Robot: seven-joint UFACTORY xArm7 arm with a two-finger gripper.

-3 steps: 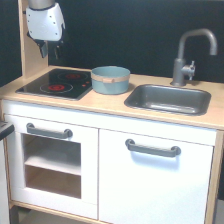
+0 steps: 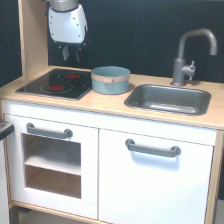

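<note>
The white robot arm hangs in the top left of the camera view, its dark gripper (image 2: 67,52) above the black cooktop (image 2: 45,85); whether its fingers are open or shut is too small to tell. A blue-grey pot (image 2: 110,83) stands on the wooden counter just right of the cooktop, apart from the gripper.
A steel sink (image 2: 168,108) with a faucet (image 2: 182,65) fills the right of the counter (image 2: 118,113). Below are white cabinet doors (image 2: 165,185) with dark handles. A wooden side panel (image 2: 33,35) rises at the left, beside the arm.
The arm and gripper have shifted to the right, away from the left panel. The pot has not visibly moved.
</note>
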